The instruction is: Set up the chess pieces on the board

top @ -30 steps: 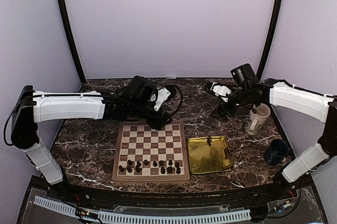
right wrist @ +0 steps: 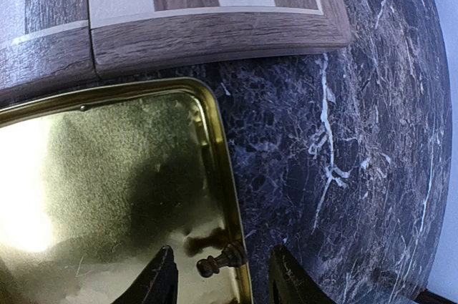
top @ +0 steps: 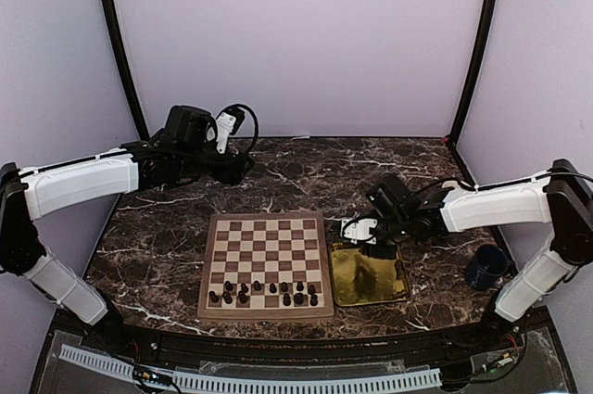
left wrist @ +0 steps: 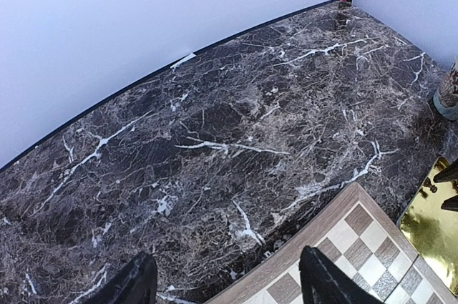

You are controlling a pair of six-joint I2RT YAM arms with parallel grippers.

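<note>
The checkered chessboard carries several dark pieces in two rows along its near side; its other squares are bare. To its right lies the gold tray. One dark piece lies on its side against the tray's edge in the right wrist view. My right gripper is above it, its fingers apart on either side of the piece without visible contact. Over the table behind the board, my left gripper is open and empty, its fingers widely spread in the left wrist view.
A dark blue cup stands right of the tray. Part of a light mug shows at the right of the left wrist view. Marble table behind the board is clear.
My right gripper has come down and forward, from behind the tray to over its far edge, and now covers the piece there. My left arm has drawn back leftward, clear of the board.
</note>
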